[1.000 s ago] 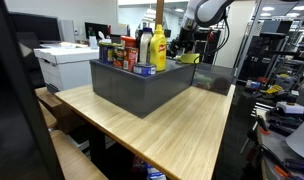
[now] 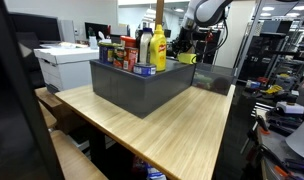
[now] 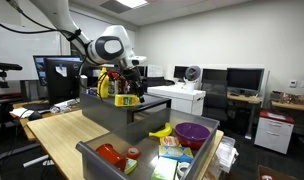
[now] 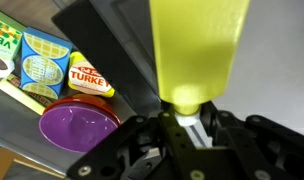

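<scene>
A yellow object point(image 4: 197, 50) fills the upper middle of the wrist view and narrows toward my gripper, which is shut on it. The exact contact is partly hidden by the fingers. In exterior view 2, the yellow object point(image 3: 126, 100) hangs under the white arm, over the dark grey bin. From exterior view 1 it shows as a small yellow shape point(image 2: 188, 57) beyond the far end of the raised grey shelf; my gripper there is too small to make out clearly.
Bottles and cans, including a yellow bottle point(image 2: 158, 48), line the grey shelf point(image 2: 147, 92). Inside the bin point(image 3: 122, 170) are a purple bowl point(image 3: 190, 134), a red container point(image 3: 111, 156) and several packages. The wooden tabletop point(image 2: 162, 130) is largely clear.
The yellow object has shifted and turned slightly at the far end of the shelf. The bottles and cans on the shelf have not moved.
</scene>
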